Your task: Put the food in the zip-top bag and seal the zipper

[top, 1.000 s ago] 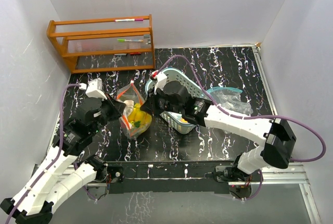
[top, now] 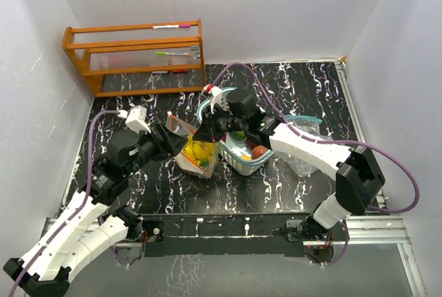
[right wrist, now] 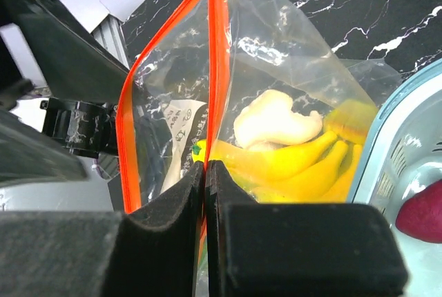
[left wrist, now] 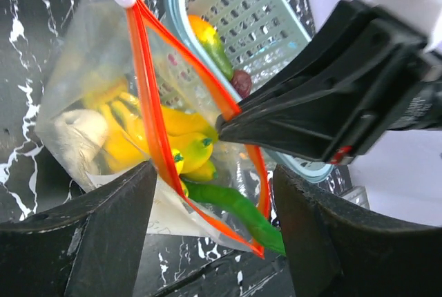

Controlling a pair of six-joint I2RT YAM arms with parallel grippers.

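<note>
The zip bag (top: 186,159) with an orange zipper stands between my grippers, holding yellow bananas (left wrist: 188,146), a pale lumpy food and, at its mouth in the left wrist view, a green vegetable (left wrist: 228,200). My right gripper (top: 199,136) is shut on the bag's zipper edge. My left gripper (top: 176,142) is open at the bag's left, its fingertips (left wrist: 103,207) low in its wrist view, beside the orange edge.
The blue-rimmed basket (top: 245,168) with more food stands right of the bag. Loose clear bags (top: 307,162) lie farther right. A wooden rack (top: 131,93) stands at the back left.
Both grippers and the bag moved to the right over the last second. My left gripper has moved slightly rightward over the last second.
</note>
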